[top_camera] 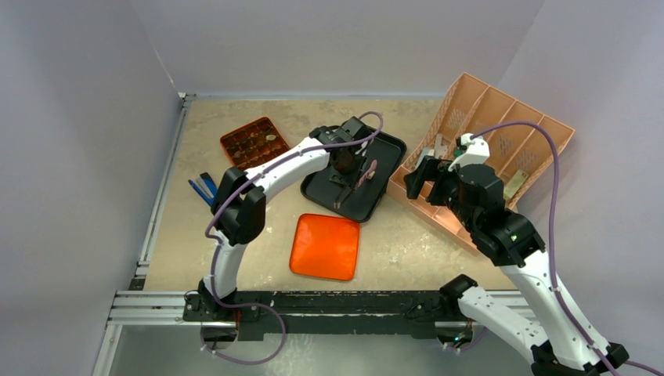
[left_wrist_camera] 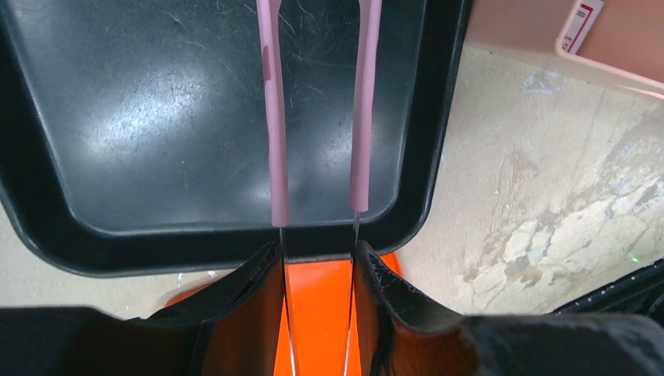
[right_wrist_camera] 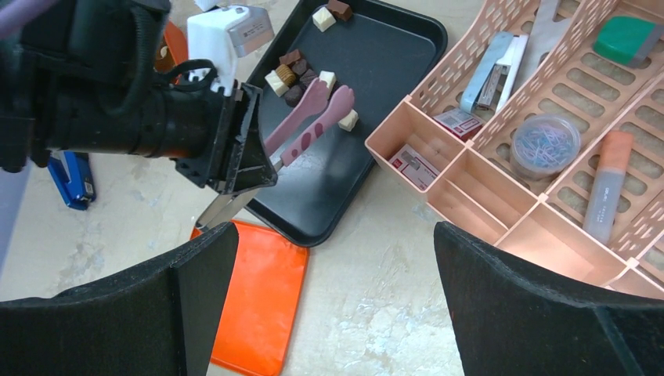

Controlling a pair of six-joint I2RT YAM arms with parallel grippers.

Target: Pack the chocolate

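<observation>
Pieces of chocolate (right_wrist_camera: 294,95), dark, brown and white, lie on the black tray (right_wrist_camera: 313,211). My left gripper is shut on pink-tipped metal tongs (left_wrist_camera: 274,141), which hang over that tray with their tips apart and nothing between them. The chocolate box (top_camera: 254,145) with a divided insert sits at the back left, holding a few pieces. My right gripper is open and empty, above the table near the organizer's left side.
An empty orange tray (top_camera: 324,247) lies at the front middle. A pink compartment organizer (top_camera: 501,117) with stationery fills the right side. Blue tools (top_camera: 200,192) lie on the left.
</observation>
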